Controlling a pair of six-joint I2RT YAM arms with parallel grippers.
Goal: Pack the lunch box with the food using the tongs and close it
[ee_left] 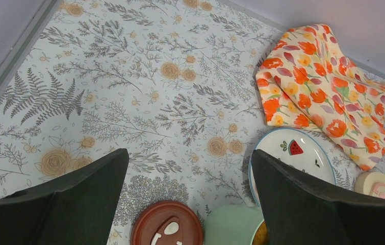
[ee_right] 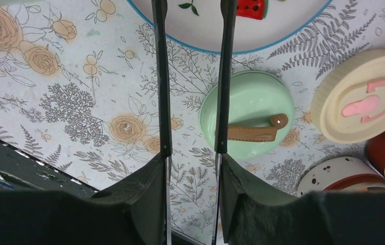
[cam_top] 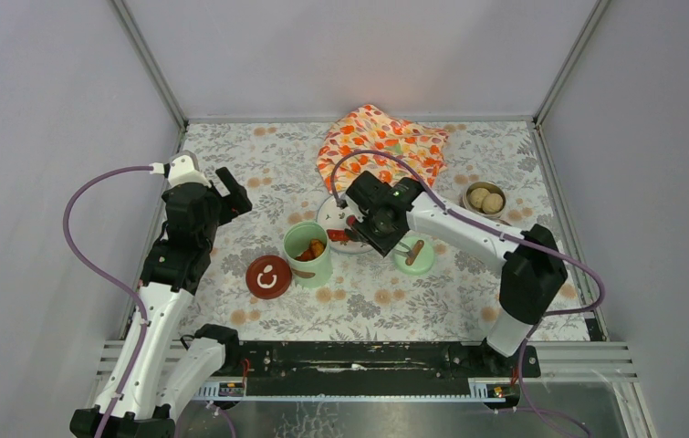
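My right gripper is shut on a pair of tongs with metal handles and long black arms. In the top view it hangs over the right part of the white plate. Red watermelon prints show on the plate; the tong tips leave the right wrist view at its top edge, so I cannot tell whether they pinch anything. Left of the plate stands a green lunch container with orange-brown food inside. My left gripper is open and empty, above the table's left side.
A brown lid with a smile lies left of the container. The green lid lies below the plate. Floral cloth lies behind. At right are a round container with beige rounds and a cream lid.
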